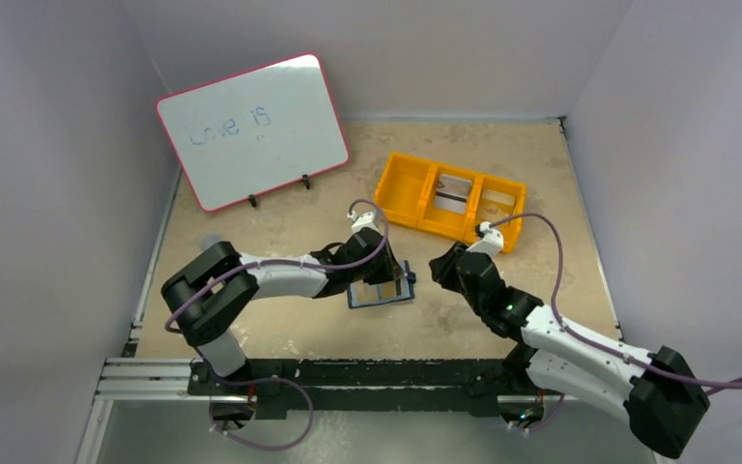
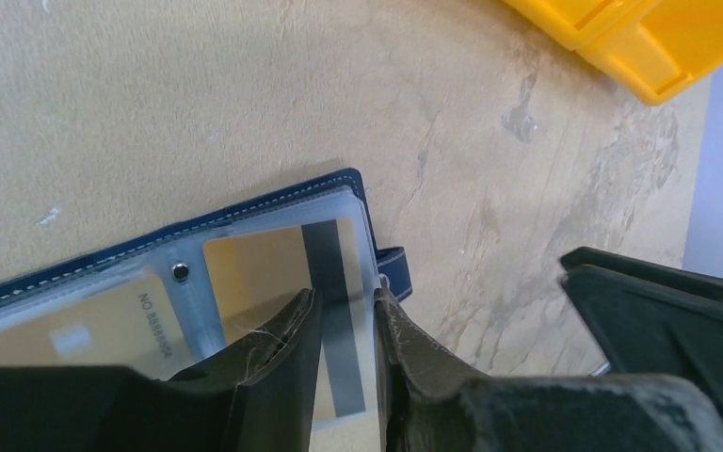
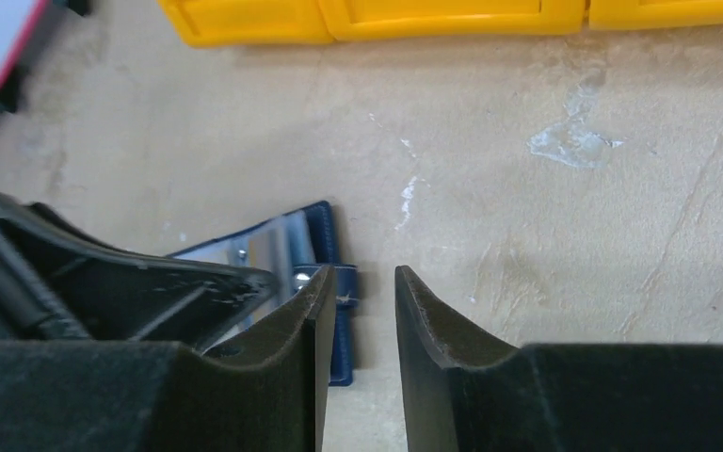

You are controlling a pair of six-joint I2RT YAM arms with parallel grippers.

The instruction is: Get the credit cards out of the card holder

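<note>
The dark-blue card holder (image 1: 382, 300) lies open on the table, cards in its clear sleeves. In the left wrist view a beige card with a dark stripe (image 2: 245, 273) sits in the right sleeve, another card (image 2: 75, 330) left of it. My left gripper is over the right sleeve's edge by the strap, its fingers part open; whether it touches is unclear. My right gripper is right of the holder over bare table, fingers apart, nothing visible between them.
A yellow three-compartment bin (image 1: 401, 188) with cards in it stands behind the holder. A whiteboard (image 1: 251, 126) is at back left. The table is clear at right of the holder.
</note>
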